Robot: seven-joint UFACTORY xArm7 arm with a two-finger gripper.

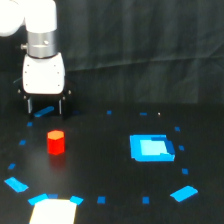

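Observation:
A small red block (56, 142) rests on the black table, left of the middle. Behind and above it hangs my white gripper (45, 104), its two dark fingers spread apart. Nothing shows between them, and the block is clear of both. Over on the right lies a blue square (136, 146) with a white patch (153, 147) inside it; whether it is a shallow tray or flat tape is hard to tell.
A pale square (53, 213) lies at the front left edge of the view, with blue tape (37, 199) by its corners. Several small blue marks dot the table. Between the red block and the blue square the surface is bare.

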